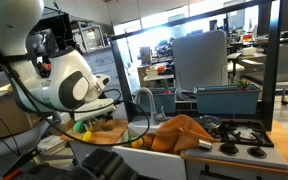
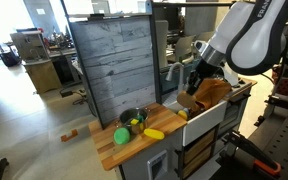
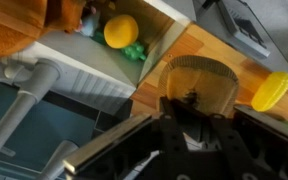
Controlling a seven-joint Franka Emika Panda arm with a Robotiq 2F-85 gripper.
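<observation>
A flat, rounded brown object [image 3: 199, 85], perhaps a sponge or a slice of bread, is pinched in my gripper, and its top edge faces the camera. In exterior view 2 the brown object [image 2: 189, 101] hangs beneath the gripper [image 2: 191, 91] near the sink's edge. The wrist view shows it over the wooden counter [image 3: 189, 46], just beside the sink wall. In exterior view 1 the gripper is dark and hard to make out against the counter.
An orange ball-like item [image 3: 122, 31] and a green item [image 3: 134, 51] lie in the sink. A brown cloth [image 1: 179, 134] drapes over it. On the counter are a yellow item [image 2: 154, 133] and a green one [image 2: 121, 134]. The faucet [image 3: 24, 93] rises behind; a stove [image 1: 239, 141] stands right.
</observation>
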